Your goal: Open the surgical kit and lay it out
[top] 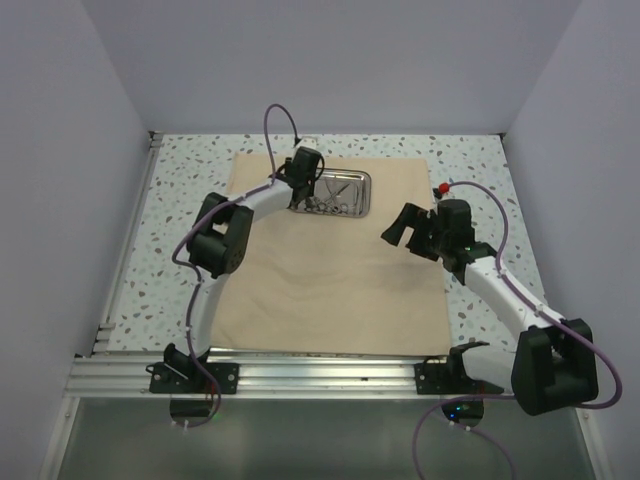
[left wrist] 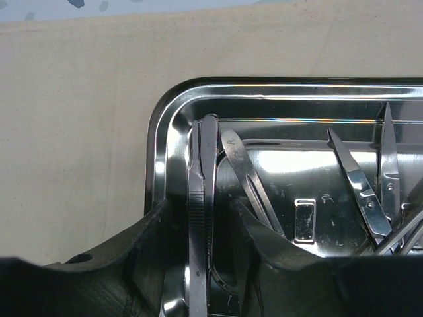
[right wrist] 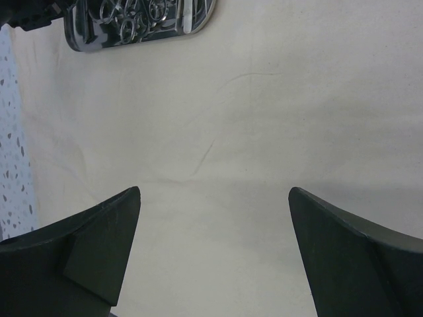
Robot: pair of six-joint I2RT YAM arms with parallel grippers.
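Note:
The steel tray point(top: 366, 195) lies near the back of the beige cloth, its lid off and instruments inside. Along one of its end walls are two slim metal instruments, side by side. My left gripper is over that end, partly open. Its fingers point(left wrist: 149, 241) straddle the scalpel handles, with a gap visible on either side. Beside them lies another flat metal instrument point(left wrist: 246, 172), slanting under one finger. Pointed scissors point(left wrist: 360, 191) rest farther along the tray. My right gripper hangs open and empty above bare cloth.
The beige cloth point(top: 320, 290) is clear in front of the tray, on a speckled table point(top: 475, 160). Ring handles point(right wrist: 127, 30) of several instruments cluster along the tray's near side. The tray's raised rim point(left wrist: 153, 158) runs close beside my left fingers.

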